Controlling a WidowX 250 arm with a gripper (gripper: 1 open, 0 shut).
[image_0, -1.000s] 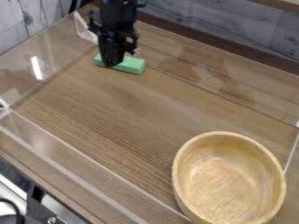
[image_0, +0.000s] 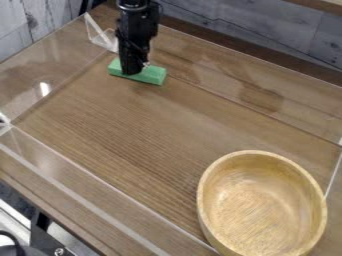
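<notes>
My black gripper (image_0: 132, 58) reaches down from the top of the camera view onto a green rectangular block (image_0: 150, 75) on the wooden table (image_0: 134, 150), toward the back left. Its lower end is at the left part of the block; whether the fingers are open or shut on it is too small and dark to tell.
A large pale wooden bowl (image_0: 261, 205) stands at the front right. Something translucent, blurred, is behind the gripper at the back left. The middle and front left of the table are clear, with walls along the back.
The gripper has turned, with its lower end still at the left part of the green block. The block looks unmoved.
</notes>
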